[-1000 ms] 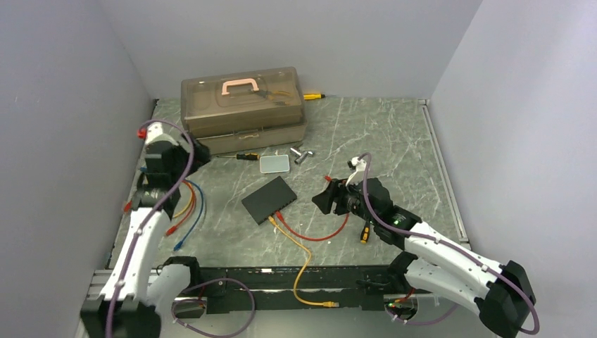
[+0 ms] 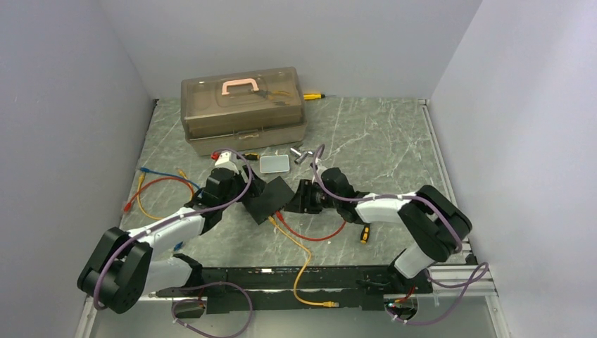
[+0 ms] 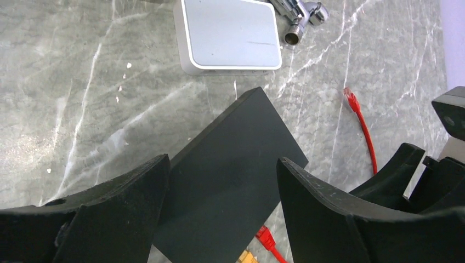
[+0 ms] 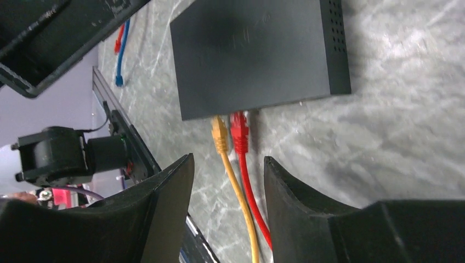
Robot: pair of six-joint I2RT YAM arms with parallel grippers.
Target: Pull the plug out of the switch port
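The black switch (image 2: 277, 195) lies flat on the marbled table, set at a slant. A red plug (image 4: 239, 132) and a yellow plug (image 4: 219, 134) sit side by side at its port edge, their cables trailing toward the front. My left gripper is above the switch, its fingers parted on either side of it with clear space between. From the right, my right gripper reaches in close to the plugs. Its fingers stand apart, and both cables show in the gap between them, untouched.
Behind the switch are a small white box (image 2: 274, 164) and metal fittings (image 2: 301, 155). A toolbox (image 2: 243, 108) stands at the back. Blue, red and yellow cables (image 2: 160, 184) lie at the left, and a screwdriver (image 2: 365, 233) lies at the right. The table's back right is clear.
My left arm has swung right, from over the loose cables to the switch. My right gripper has moved left toward the plugs. The switch and its cables look unmoved.
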